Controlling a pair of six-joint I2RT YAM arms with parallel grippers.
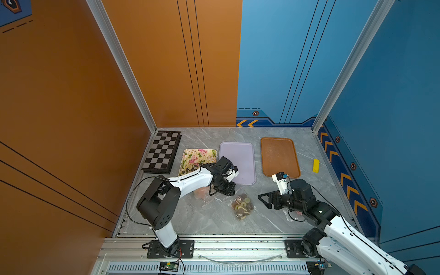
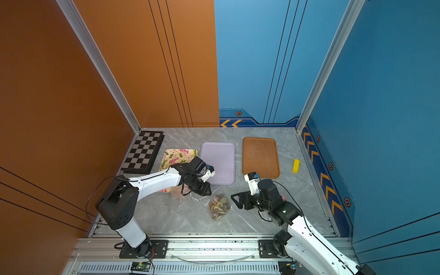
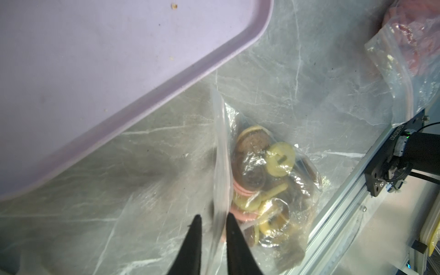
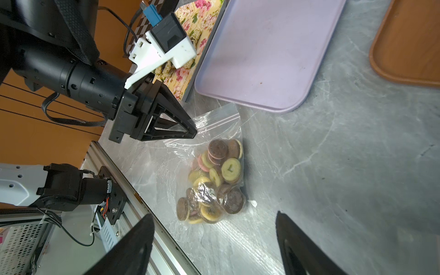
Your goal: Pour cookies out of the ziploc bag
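Observation:
A clear ziploc bag of round cookies [image 1: 242, 206] [image 2: 218, 206] [image 3: 263, 183] [image 4: 210, 183] lies flat on the grey table, below the lilac tray. My left gripper [image 1: 229, 191] [image 2: 204, 191] is at the bag's zip-top edge, its fingertips close on either side of the plastic; whether it grips is unclear. My right gripper [image 1: 263, 199] [image 2: 236, 199] stands open to the right of the bag, holding nothing.
The lilac tray [image 1: 237, 160] and brown tray [image 1: 279, 155] lie behind. A floral tray [image 1: 197, 158], chessboard [image 1: 160, 151] and yellow block [image 1: 315, 166] are around them. Pinkish bags lie partly hidden near both arms.

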